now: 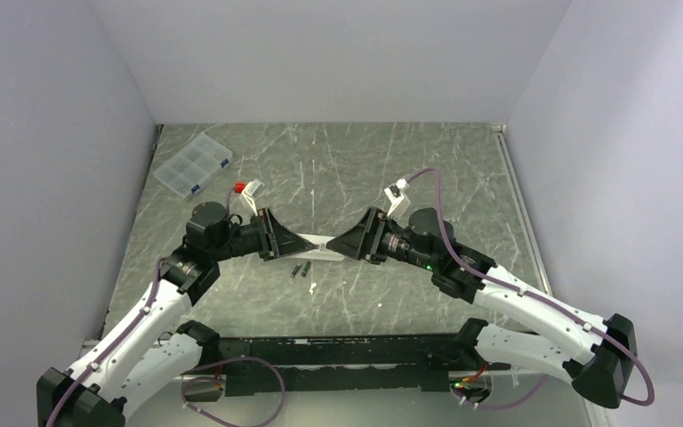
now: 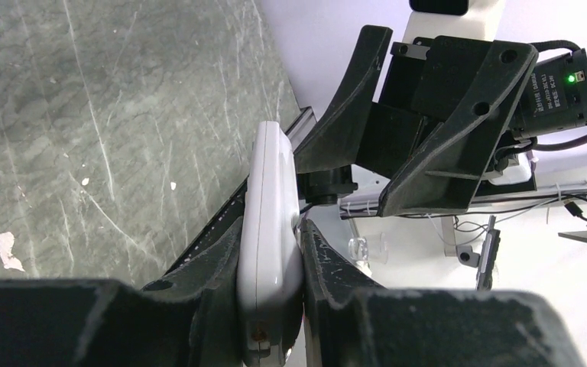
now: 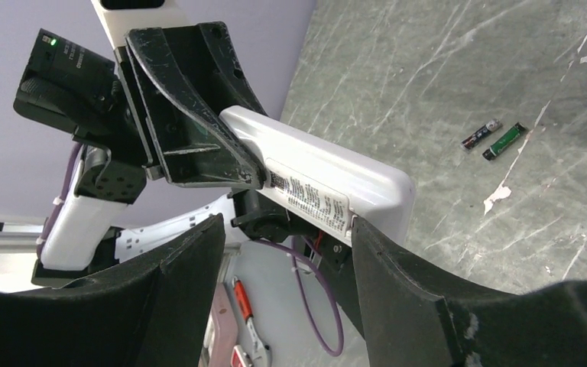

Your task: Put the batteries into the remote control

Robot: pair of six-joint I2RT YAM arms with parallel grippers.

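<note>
My left gripper is shut on the white remote control (image 3: 367, 191), held above the table with its labelled side toward my right wrist camera. My right gripper is part open, its fingers either side of the label, one fingertip at or very near the remote's lower end; whether it touches I cannot tell. Two small batteries, one dark with silver (image 3: 480, 134) and one green (image 3: 504, 141), lie side by side on the marble table (image 1: 391, 151) below the remote.
A clear compartment box (image 1: 191, 165) stands at the back left of the table. Grey walls bound the back and sides. The table is otherwise mostly bare, with a few pale flecks.
</note>
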